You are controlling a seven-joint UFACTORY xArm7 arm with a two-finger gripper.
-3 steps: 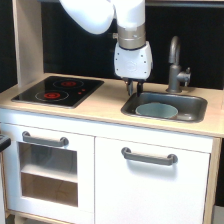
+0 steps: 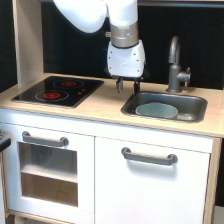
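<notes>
My gripper [image 2: 128, 87] points down above the worktop, by the left end of the sink. Its two dark fingers stand apart, and nothing shows between them. In the dark sink [image 2: 192, 105] lies a grey-green round bowl. It is to the right of the gripper and apart from it.
A dark tap [image 2: 175, 68] rises behind the sink. On the left is a black hob [image 2: 58, 90] with reddish rings. The wooden worktop [image 2: 95, 108] is bare between hob and sink. Below are a white oven door [image 2: 48, 172] and cupboard door [image 2: 150, 190], both closed.
My gripper has shifted slightly left, away from the sink, and its fingers look farther apart. The round thing in the sink has not moved.
</notes>
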